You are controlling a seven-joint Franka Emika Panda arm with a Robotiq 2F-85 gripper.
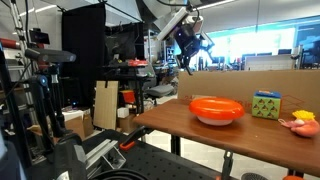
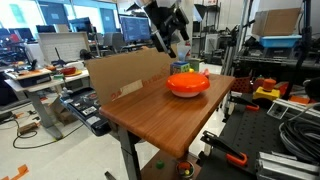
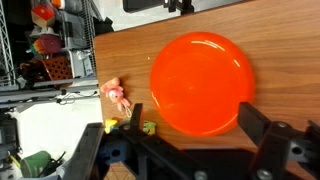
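Observation:
A round orange-red dish (image 1: 217, 105), pale underneath, rests on the wooden table (image 1: 178, 122). Exterior view 2 shows the same dish (image 2: 188, 83) near the table's far end. From above, the dish (image 3: 203, 82) looks smooth, with nothing visible on it. High over the table and clear of the dish hangs my gripper (image 1: 199, 57), tilted. In the wrist view, the dark fingers of my gripper stand wide apart at the lower edge, so it is open, and nothing is held between them.
A green-and-blue block (image 1: 266, 105) stands behind the dish. To its right lies a pink-orange toy (image 1: 302, 126) with a yellow top. A cardboard panel (image 2: 120, 78) borders the table's far side. The near stretch of tabletop (image 2: 155, 120) is bare.

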